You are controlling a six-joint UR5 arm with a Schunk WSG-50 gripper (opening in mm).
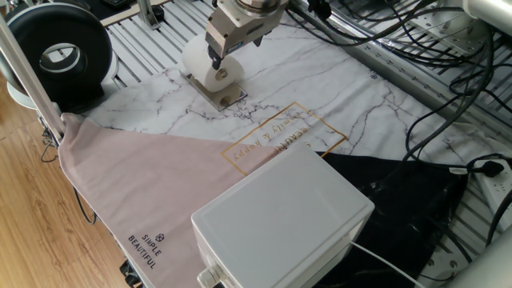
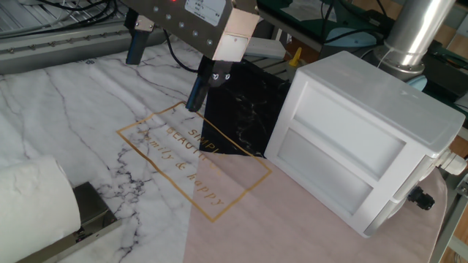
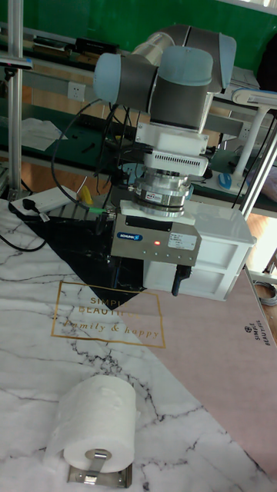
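My gripper [image 2: 167, 69] hangs above the cloth, its two dark fingers [image 2: 197, 91] set wide apart and only air between them. It is open. A white paper roll [image 3: 94, 418] lies on its side on a metal holder [image 2: 95, 212], well away from the gripper in the second and third exterior views. The first exterior view has the gripper's body overlapping the roll [image 1: 200, 60] from that angle. A white two-drawer box [image 2: 358, 131] stands behind the gripper in the third view, both drawers closed.
A marble, pink and black cloth [image 1: 152, 176] covers the table, mostly bare between roll and box. Cables [image 1: 448, 48] run along the table's edge. A black spool [image 1: 60, 52] stands at one corner. A power strip [image 3: 49, 199] lies at the far left.
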